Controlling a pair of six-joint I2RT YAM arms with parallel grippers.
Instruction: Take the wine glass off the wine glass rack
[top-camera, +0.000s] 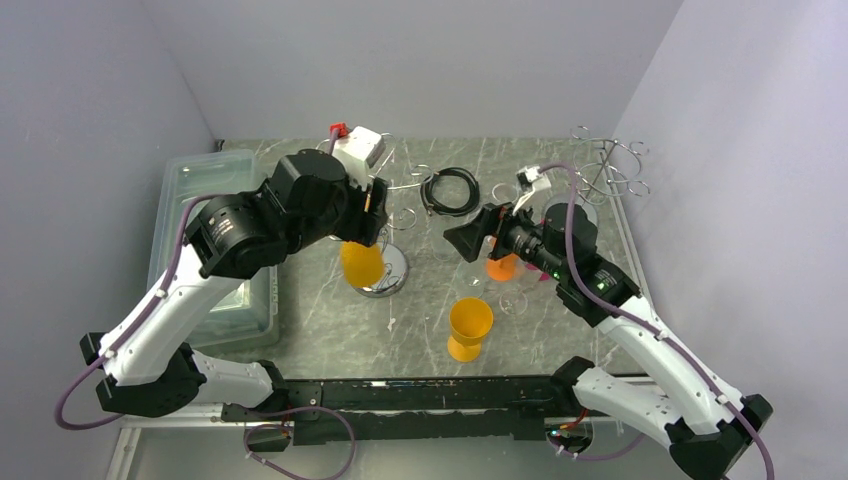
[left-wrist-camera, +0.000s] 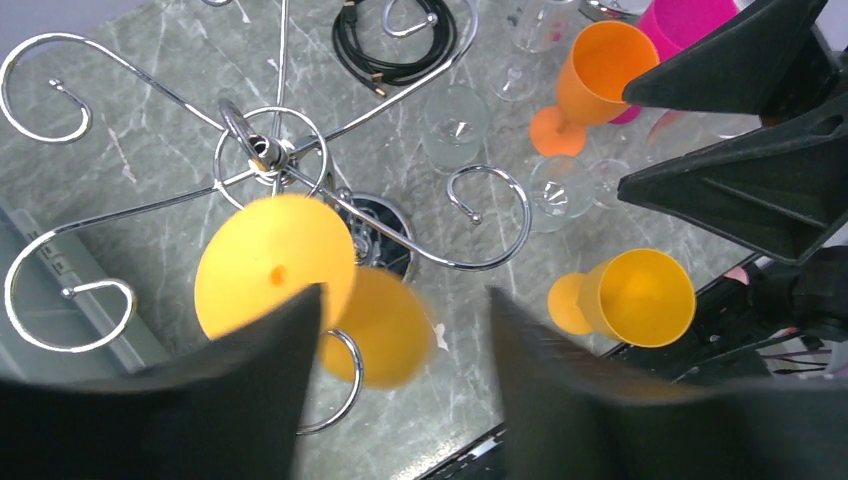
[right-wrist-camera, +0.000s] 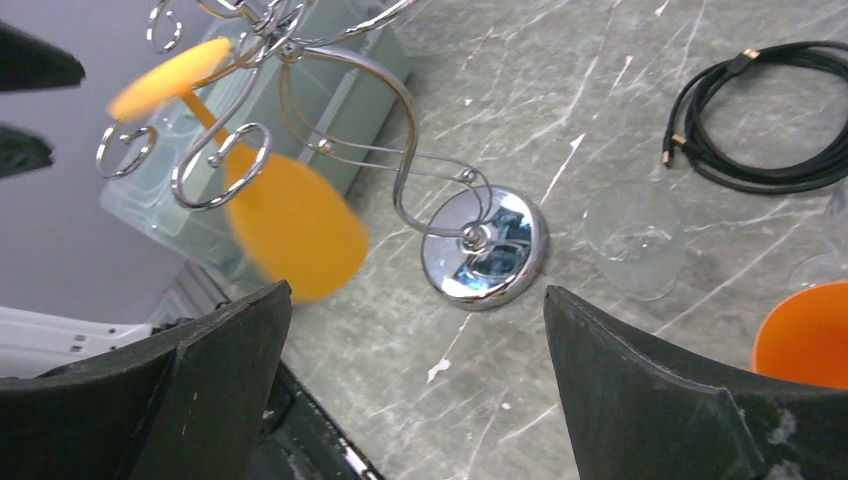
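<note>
A yellow wine glass (right-wrist-camera: 295, 225) hangs upside down and tilted from a chrome rack (right-wrist-camera: 408, 120), its disc base (left-wrist-camera: 275, 265) above the curled hooks. Its bowl is blurred in the left wrist view. Close by this base is my left gripper (top-camera: 372, 212), with a gap between its blurred fingers. Whether either finger touches the glass cannot be told. Off to the right of the rack, my right gripper (top-camera: 468, 240) has its fingers (right-wrist-camera: 235, 345) wide apart and nothing between them.
A yellow goblet (top-camera: 470, 322) stands at the front, with an orange goblet (left-wrist-camera: 600, 75) and several clear glasses behind. A coiled black cable (top-camera: 452, 192) lies at the back. A lidded clear box (top-camera: 180, 215) is at left; a second rack (top-camera: 605, 170) stands back right.
</note>
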